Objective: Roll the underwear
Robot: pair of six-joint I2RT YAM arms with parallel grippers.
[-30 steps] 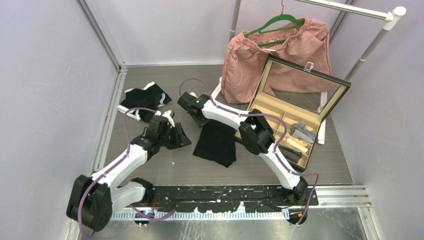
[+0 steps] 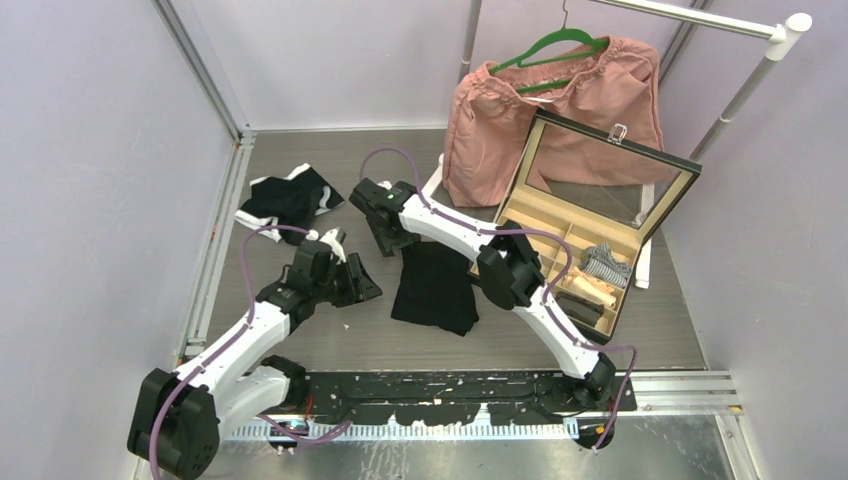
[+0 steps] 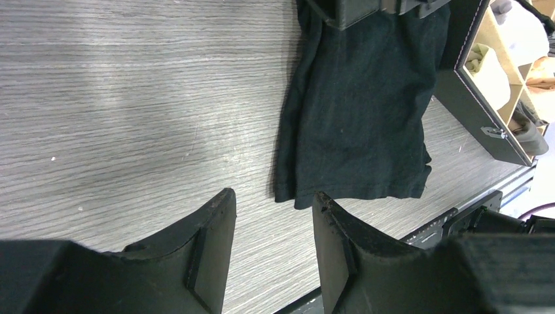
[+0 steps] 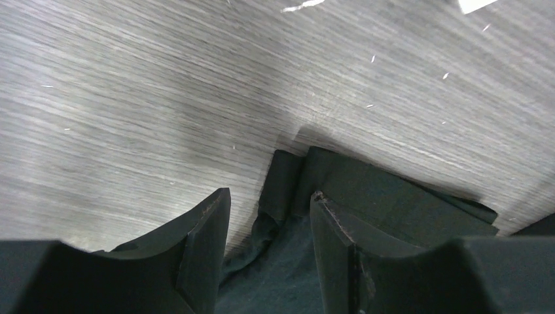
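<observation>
Folded black underwear [image 2: 434,295] lies flat on the grey floor between my arms, its side edge doubled in the left wrist view [image 3: 360,131]. My left gripper [image 2: 362,285] is open to its left, empty, with the cloth beyond its fingertips. My right gripper [image 2: 388,240] hangs open over the upper edge of the cloth; in the right wrist view the cloth's folded corner [image 4: 281,183] shows at its fingertips, not gripped.
An open partitioned box [image 2: 560,230] with rolled garments stands on the right, before a pink garment [image 2: 480,140] on a green hanger. Black-and-white clothing [image 2: 290,200] lies back left. Floor at the front left is clear.
The black cloth has shifted slightly to the right and straightened over the last second. The right gripper has moved a little left; the left gripper has barely moved.
</observation>
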